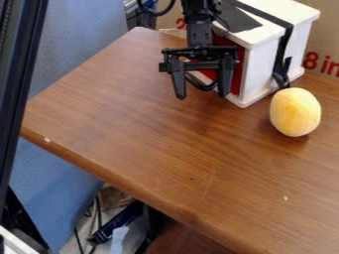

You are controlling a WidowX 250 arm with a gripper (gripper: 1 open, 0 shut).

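Observation:
My black gripper [201, 87] hangs in the upper middle of the view, above the wooden table [159, 159], in front of a white box with a red inner face [263, 60]. Its two fingers point down and stand apart, open, with nothing between them. To the right, a pale yellow-orange fuzzy round object [295, 112] rests on the table, apart from the gripper.
A cardboard box [320, 55] stands behind at the right. A black strap runs over the white box. The table's left and front edge drops to a floor with cables and bags at lower left. The middle and left of the tabletop are clear.

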